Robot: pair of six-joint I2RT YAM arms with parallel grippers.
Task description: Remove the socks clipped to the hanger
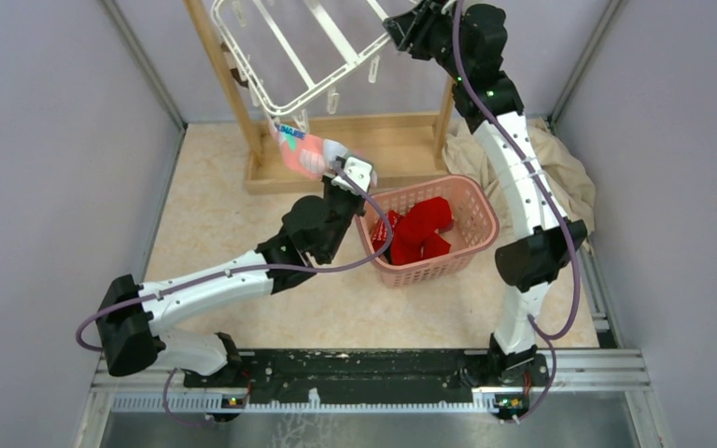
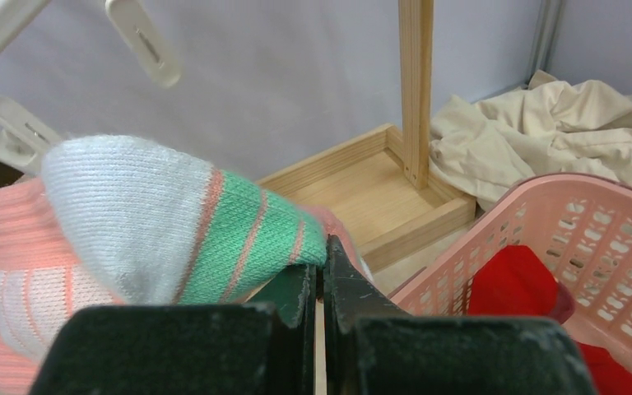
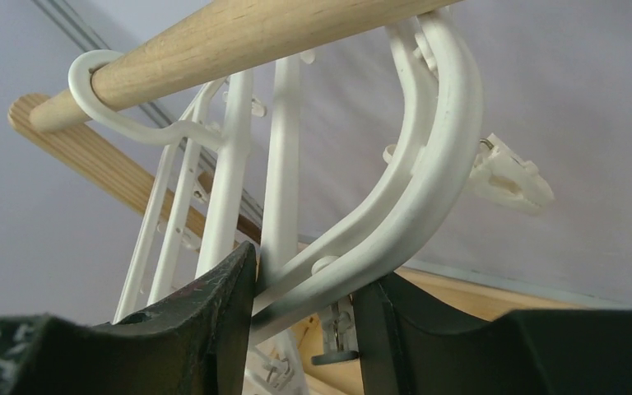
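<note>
A pink sock (image 1: pixel 302 153) with white and green parts stretches from a clip under the front left of the white hanger (image 1: pixel 310 96) to my left gripper (image 1: pixel 338 172). In the left wrist view, the green-striped part of the sock (image 2: pixel 243 239) runs to the tips of the left gripper, which is shut on it. Up at the hanger's right side is my right gripper (image 1: pixel 400 34). The right wrist view shows the right gripper part open, its fingers (image 3: pixel 234 309) on either side of the hanger's curved rail (image 3: pixel 403 239).
A pink basket (image 1: pixel 479 245) holding red cloth (image 1: pixel 420 229) stands right of the left gripper. Behind are a wooden stand (image 1: pixel 392 126) and beige cloth (image 1: pixel 560 173). Empty clips (image 2: pixel 144 41) hang from the hanger. The front left tabletop is clear.
</note>
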